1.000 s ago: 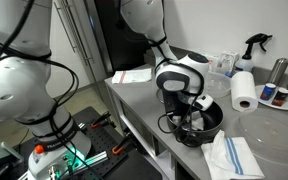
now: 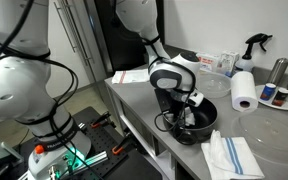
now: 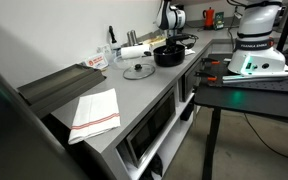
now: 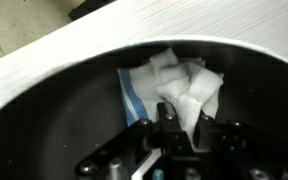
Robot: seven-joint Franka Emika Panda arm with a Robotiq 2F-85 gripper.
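A white cloth (image 4: 184,80) with a blue stripe lies bunched inside the black pot (image 4: 64,125) in the wrist view. My gripper reaches down into the pot and is shut on a raised fold of the cloth. In the first exterior view, the pot (image 2: 200,133) stands on the counter beneath the arm's white wrist, which hides most of the cloth. From the second exterior view the pot (image 3: 168,58) sits at the counter's far end, and its inside cannot be seen.
A folded striped towel (image 2: 234,156) lies right of the pot, beside a clear round lid (image 2: 274,135). A paper roll (image 2: 244,92) and a glass bowl (image 2: 213,84) stand behind. Another towel (image 3: 95,114) lies on the near counter, with free room around it.
The arm's wrist has moved slightly to the left over the pot in the first exterior view. The pot has shifted slightly to the left with the wrist, and the folded towel beside it has stayed in place.
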